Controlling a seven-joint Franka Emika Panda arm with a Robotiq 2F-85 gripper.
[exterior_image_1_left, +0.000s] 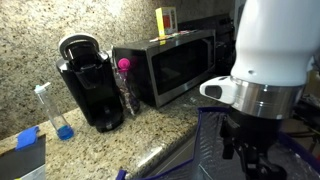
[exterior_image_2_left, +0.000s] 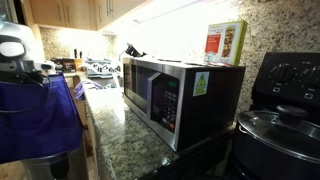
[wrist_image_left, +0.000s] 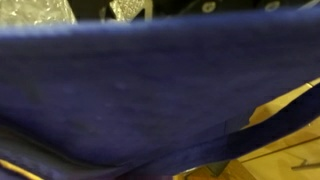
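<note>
A blue, thin-walled thing, like a bag or mesh, spreads below my arm at the lower right of exterior view 1. Exterior view 2 has its blue side hanging at the far left, above a grey bin. In the wrist view blue material fills most of the picture, very close to the camera and blurred. My gripper is at the top edge of the blue material. Its fingers are too dark and small to make out, so whether it grips the material does not show.
A granite counter carries a black coffee maker, a microwave and a bottle of blue liquid. A lidded pot stands on the stove. Wooden floor shows at the lower right of the wrist view.
</note>
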